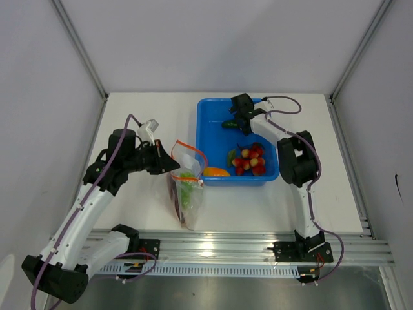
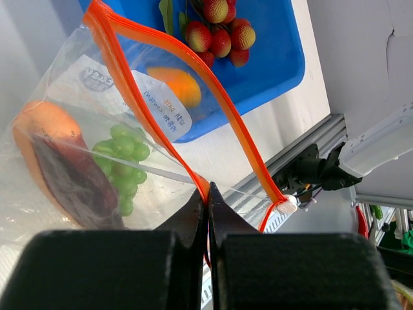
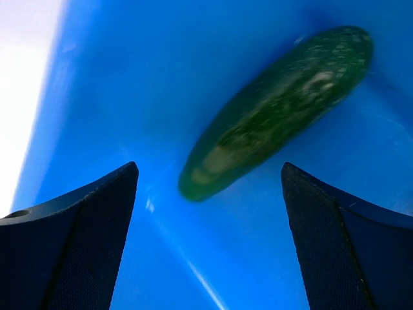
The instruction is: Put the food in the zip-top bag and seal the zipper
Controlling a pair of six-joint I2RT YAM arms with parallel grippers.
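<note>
The clear zip bag (image 2: 58,200) with orange rim holds a brown-orange item (image 2: 68,168) and green grapes (image 2: 122,168). My left gripper is shut on the bag's rim, holding it up. In the blue tray (image 1: 213,116) lie a cucumber (image 3: 264,113), lychees (image 1: 257,161) and an orange-yellow fruit (image 1: 216,171). My right gripper is open over the cucumber, which lies between and just beyond its fingers in the right wrist view.
The white table (image 1: 139,203) is clear right of the tray and along the front right. The tray sits at the back, beside the bag.
</note>
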